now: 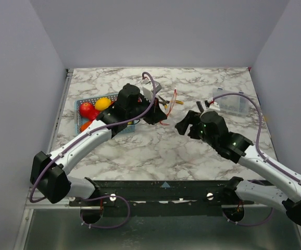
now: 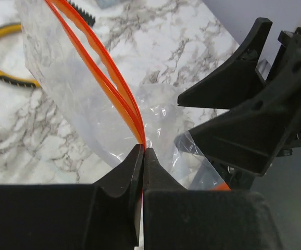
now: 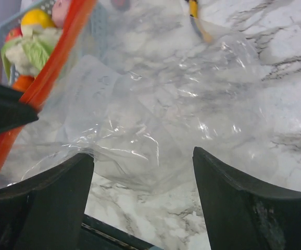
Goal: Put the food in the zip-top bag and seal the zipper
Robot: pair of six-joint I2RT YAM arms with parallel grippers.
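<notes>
A clear bag with an orange zip strip (image 2: 122, 88) hangs from my left gripper, which is shut on the strip. In the top view the strip (image 1: 172, 101) stands up just right of the left gripper (image 1: 162, 115). My right gripper (image 1: 182, 127) is open, its fingers close to the bag. The right wrist view shows the clear film (image 3: 155, 104) spread loosely in front of the right gripper, not pinched. Several foods, among them a red one (image 1: 86, 109) and a yellow one (image 1: 103, 103), are in the blue basket (image 1: 120, 130).
Yellow-handled pliers (image 2: 12, 80) lie behind the bag. A clear plastic box (image 1: 230, 100) stands at the back right, close to a dark brush-like tool (image 1: 200, 107). Bare marble tabletop (image 1: 124, 161) lies in front.
</notes>
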